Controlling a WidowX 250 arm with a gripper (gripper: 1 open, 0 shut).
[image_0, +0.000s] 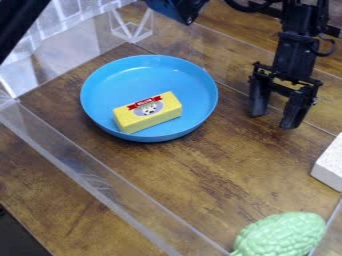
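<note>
A black gripper (282, 98) points down low over the wooden table at the upper right, its two fingers set apart with no object visible between them. To its left sits a blue plate (190, 87) holding a yellow box (147, 112) with a red label, lying flat and slightly angled.
A white block (329, 162) lies at the right edge, below the gripper. A green crumpled object (277, 234) sits at the bottom right. A clear plastic edge runs along the left side. The middle and lower table (174, 185) is otherwise bare.
</note>
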